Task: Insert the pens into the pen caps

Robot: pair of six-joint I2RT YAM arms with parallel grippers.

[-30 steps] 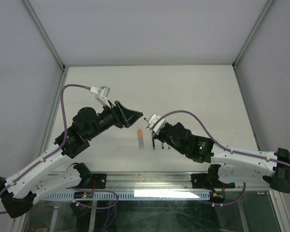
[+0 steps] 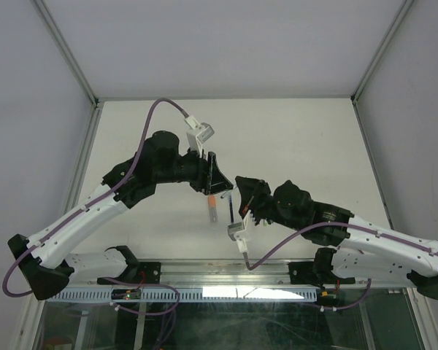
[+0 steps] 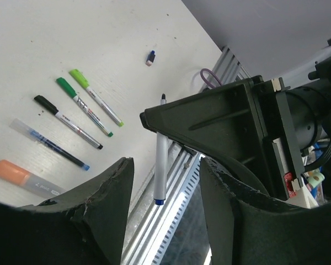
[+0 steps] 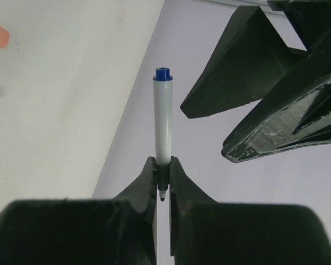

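A white pen with a blue end point(image 4: 163, 116) is gripped near its dark tip by my right gripper, which is shut on it. In the left wrist view the same white pen point(image 3: 161, 165) points its blue end into the space between my left gripper's spread fingers point(image 3: 107, 207). The left gripper is part open and apart from the pen. A small blue-and-white cap point(image 3: 150, 58) lies by itself on the table. Several other pens lie in a row: light green point(image 3: 96, 97), dark green point(image 3: 84, 106), black point(image 3: 68, 121) and blue point(image 3: 51, 144).
An orange-capped marker point(image 3: 26, 178) lies beside the blue pen. The table's metal front rail point(image 2: 204, 270) runs below both arms. Much of the white tabletop point(image 2: 292, 138) is bare at the back and right.
Both arms have shifted since a second ago. My left gripper has moved right, and the right gripper has turned, swinging the held pen; the two now stand close together.
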